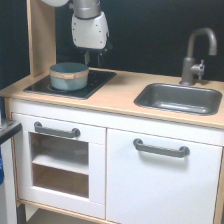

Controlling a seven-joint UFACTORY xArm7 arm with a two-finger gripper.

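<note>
A teal pot (69, 82) with a tan rim stands upright on the black cooktop (98, 84) of a toy kitchen. Up and to the right of the pot is my gripper (96, 57), below the white end of the arm (90, 32). Its dark fingers blend into the dark wall, so their spacing is hard to make out. No object can be seen hanging from the gripper, and the pot rests clear of the white arm.
A metal sink (180, 98) with a tall grey faucet (196, 58) occupies the right side. Bare wooden countertop (122, 92) lies between cooktop and sink. A wooden post (41, 40) rises at left. Below are an oven door (60, 165) and a white cabinet (160, 185).
</note>
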